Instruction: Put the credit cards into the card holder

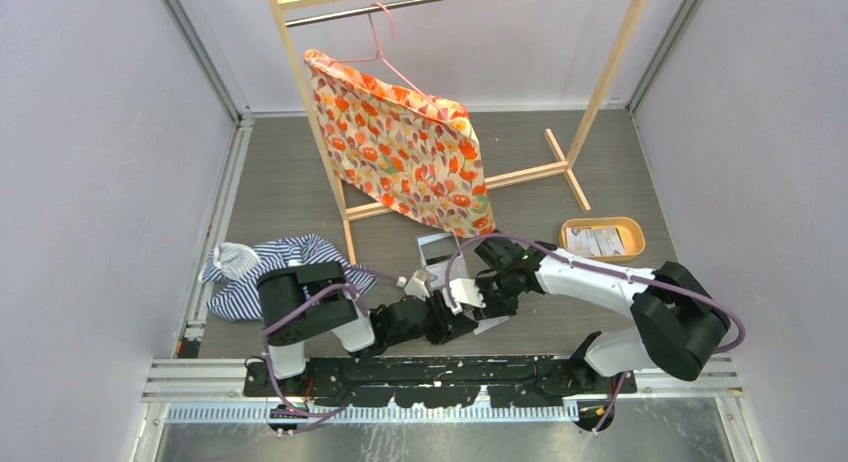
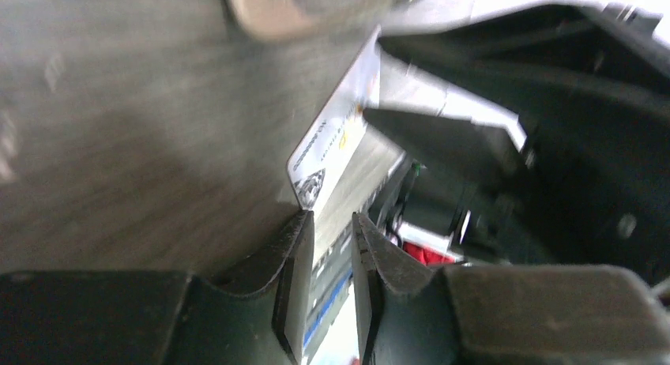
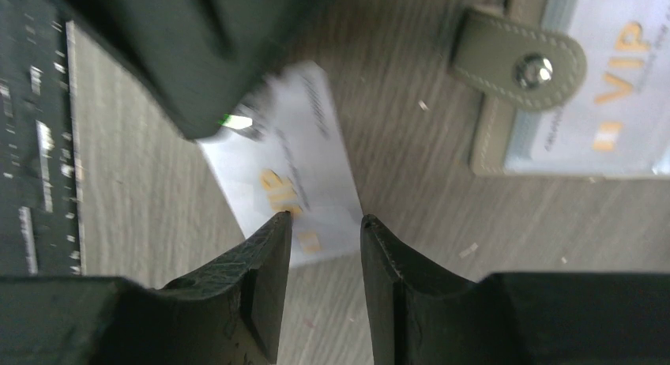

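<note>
A white card with gold lettering [image 3: 272, 156] lies on the table in front of the arms; in the top view only a corner of the card [image 1: 492, 324] shows. In the left wrist view the card [image 2: 336, 132] appears slanted, its near end just past the parted fingertips of my left gripper. My right gripper is part open too, its fingertips over the card's lower end in its own view. Neither is visibly clamped on it. The card holder [image 1: 438, 246] lies open behind the grippers; its snap strap [image 3: 521, 61] and a VIP card inside show in the right wrist view.
Both grippers crowd together over the card. A tan tray [image 1: 632, 239] with cards stands at the right. Striped cloth [image 1: 235, 300] lies at the left, and a wooden rack [image 1: 520, 176] with a flowered cloth [image 1: 400, 147] stands behind.
</note>
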